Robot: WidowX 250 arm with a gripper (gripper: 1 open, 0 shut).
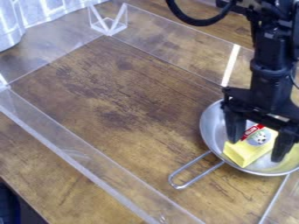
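Observation:
My black gripper (257, 127) stands open over a metal pan (216, 138) at the right, its fingers reaching down around the block in it. Inside the pan lies a yellow block (242, 154) with a red-and-white band (253, 130) and a small pale patterned spot on its top. The gripper partly hides it. The pan's wire handle (190, 178) sticks out toward the lower left.
Clear plastic strips (86, 165) border the wooden table (122, 105) on the left and back. A clear plastic bracket (107, 24) sits at the back left. The middle of the table is clear.

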